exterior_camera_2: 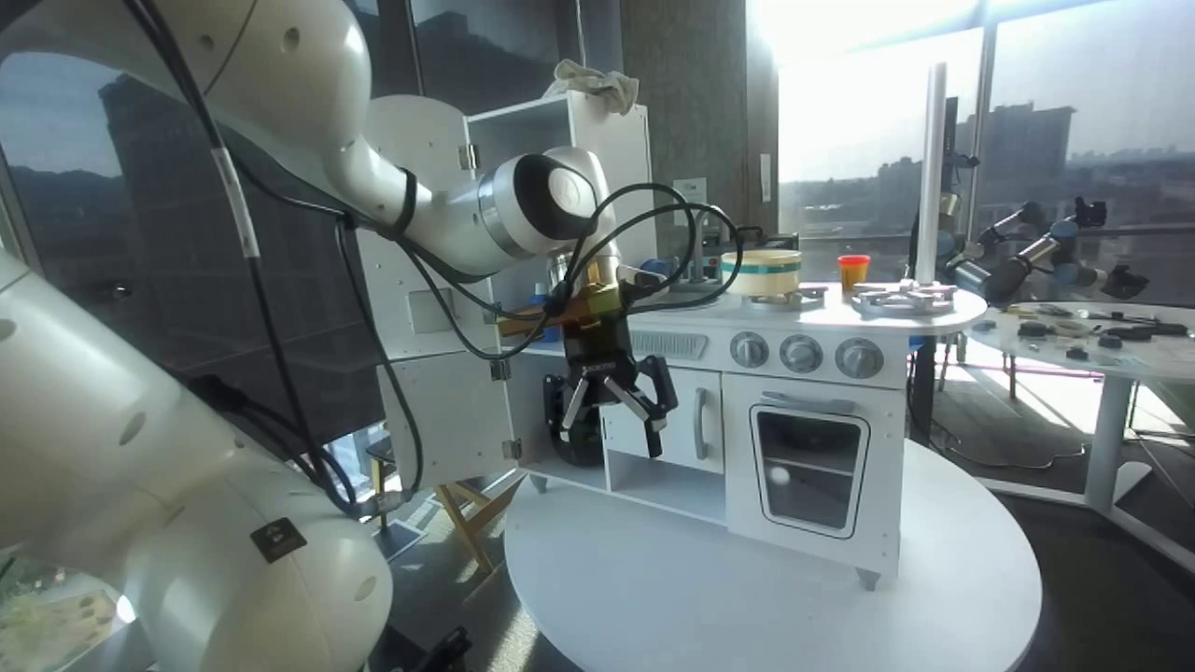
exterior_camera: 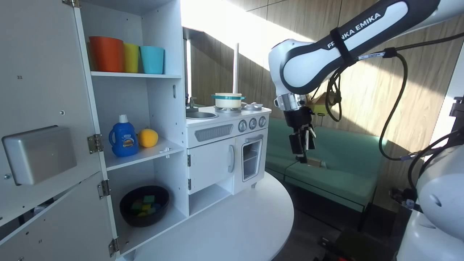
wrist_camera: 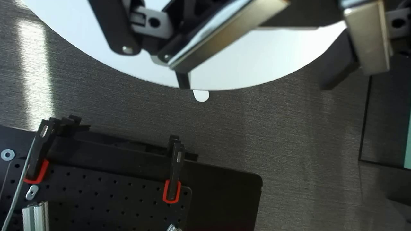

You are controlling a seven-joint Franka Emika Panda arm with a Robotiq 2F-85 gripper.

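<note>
My gripper (exterior_camera_2: 611, 431) hangs in free air in front of the white play kitchen, pointing down. Its two fingers stand wide apart in exterior view 2, with nothing between them. The wrist view shows the same gap between a left finger pad (wrist_camera: 231, 34) and a right finger pad (wrist_camera: 368, 38), above the edge of the round white table. In exterior view 1 the gripper (exterior_camera: 303, 145) is seen side-on, apart from the kitchen. A blue bottle (exterior_camera: 124, 138) and a yellow fruit (exterior_camera: 148, 137) share the cabinet's middle shelf. Below them sits a black bowl (exterior_camera: 130, 216) holding several coloured blocks.
Orange (exterior_camera: 106, 54), yellow (exterior_camera: 131, 58) and light-blue (exterior_camera: 152, 60) cups stand on the upper shelf. A cream pot (exterior_camera: 228, 100) rests on the stove. The cabinet door (exterior_camera: 43, 91) is swung open; the oven door (exterior_camera_2: 809, 470) is closed. The tabletop (exterior_camera: 243, 222) is bare.
</note>
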